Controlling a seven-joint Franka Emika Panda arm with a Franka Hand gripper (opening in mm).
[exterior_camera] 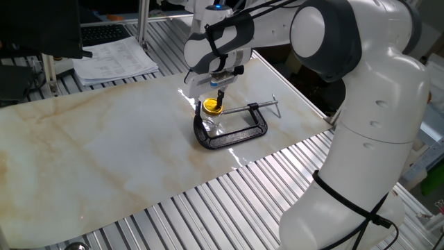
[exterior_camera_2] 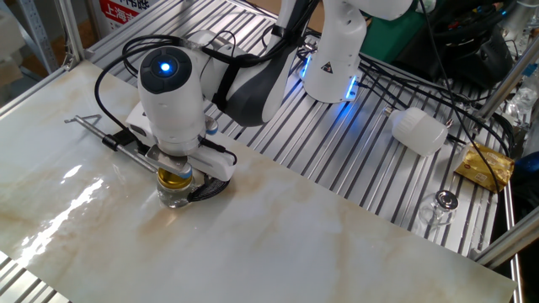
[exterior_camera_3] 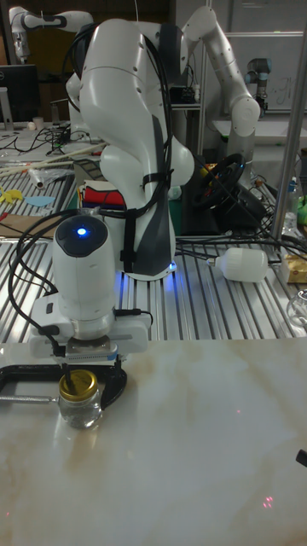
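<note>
A glass jar with a yellow-gold lid stands upright on the marbled board, within the frame of a black C-clamp. Pointing down over it is my gripper, its dark fingers on opposite sides of the lid. Whether both press on the lid or leave a slight gap is unclear. The lid and jar also show below the hand in the second view; in the third view one finger overlaps the lid.
The clamp's metal screw runs beside the jar toward the board's edge. Much of the marbled board is bare. Off it, on the slatted table, are a white bulb-shaped object, a small glass jar and a yellow packet.
</note>
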